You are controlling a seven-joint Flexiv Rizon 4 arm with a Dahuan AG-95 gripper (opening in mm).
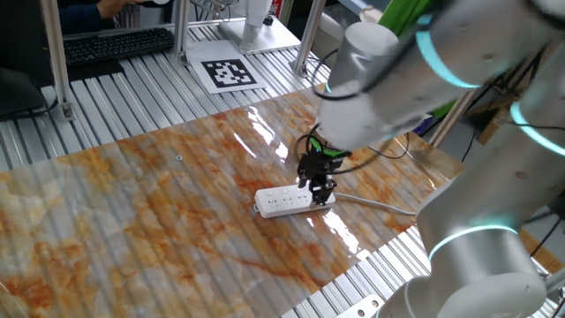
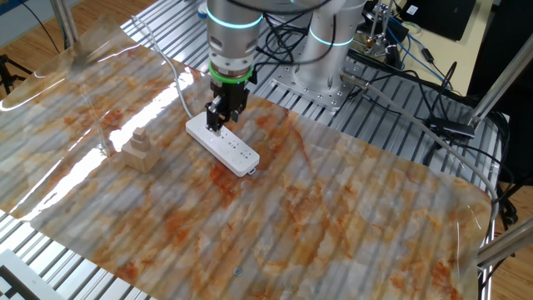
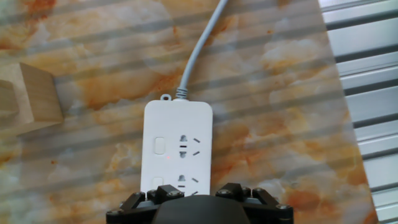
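Note:
A white power strip [image 1: 284, 201] lies flat on the marbled sheet, its grey cable [image 3: 200, 51] running off from one end. In the wrist view, switches and socket holes show on its upper face. My gripper is over the strip, nearer the cable end, as exterior view 2 shows with the gripper [image 2: 218, 125] pointing down. Two black fingers [image 3: 168, 191] stand apart in the wrist view with white strip showing between them. Their tips' contact with the strip is hidden, and whether anything is clasped is unclear.
A light wooden block [image 2: 140, 155] rests beside the strip, apart from it. A printed marker sheet [image 1: 227, 74] and a keyboard [image 1: 119, 46] lie beyond the marbled sheet [image 1: 132, 212]. Much of that sheet is bare. Ribbed metal table shows past its edge.

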